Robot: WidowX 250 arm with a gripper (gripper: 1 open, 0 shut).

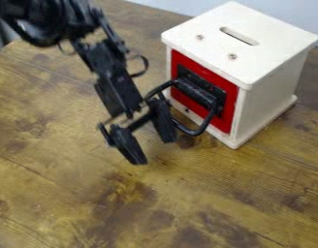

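Observation:
A white box (266,68) with a slot and screws on its top stands at the upper right. Its red front (217,121) carries a black panel with a looped black handle or bar (196,129) sticking out toward the lower left. My gripper (151,140), blurred, hangs low over the floor just left of that loop, its fingers apart, with nothing seen between them.
The wooden surface (84,194) is bare across the left and bottom of the view. A pale wall or edge shows at the top corners.

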